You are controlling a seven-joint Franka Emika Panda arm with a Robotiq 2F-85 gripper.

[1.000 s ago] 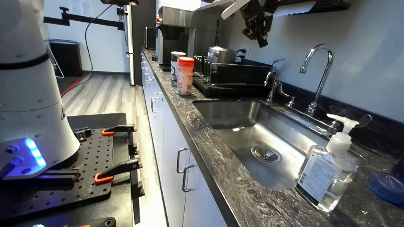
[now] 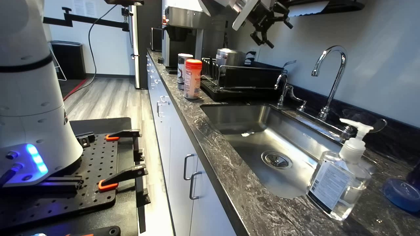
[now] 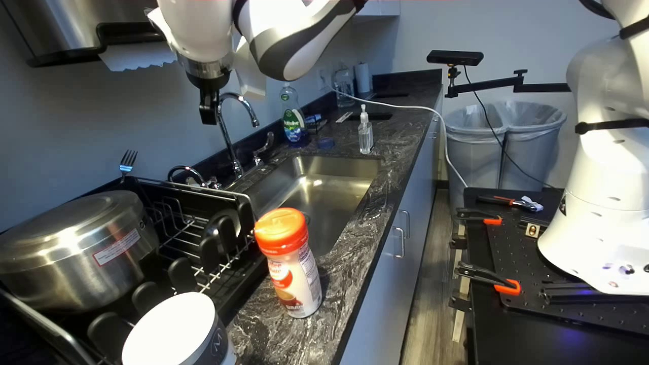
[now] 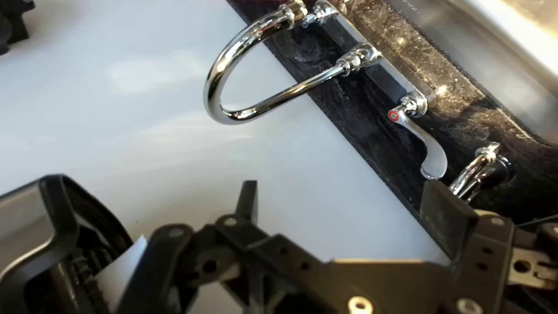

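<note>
My gripper (image 2: 281, 35) hangs high by the wall, above and behind the dish rack, close to the paper towel dispenser (image 2: 334, 6). Its fingers are spread wide in the wrist view, and the gap of the gripper holds nothing. A white paper sheet (image 2: 309, 8) sticks out beneath the dispenser. The wrist view has the dispenser (image 4: 57, 209) at lower left with its paper (image 4: 123, 267) beside one finger linkage, apart from the fingertips. In the second exterior view the gripper (image 3: 208, 109) points downward near the tall faucet (image 3: 228, 131).
Below lies the sink (image 2: 271, 157), with a tall faucet (image 2: 338, 74) behind it. A dish rack (image 3: 201, 243) holds a steel pot (image 3: 79, 243). A red-capped bottle (image 2: 193, 78) and a soap pump bottle (image 2: 338, 181) stand on the counter. The wall ahead is bare.
The gripper's fingers have gone from close together to spread apart. The gripper has also shifted slightly up and turned. Counter items have not moved.
</note>
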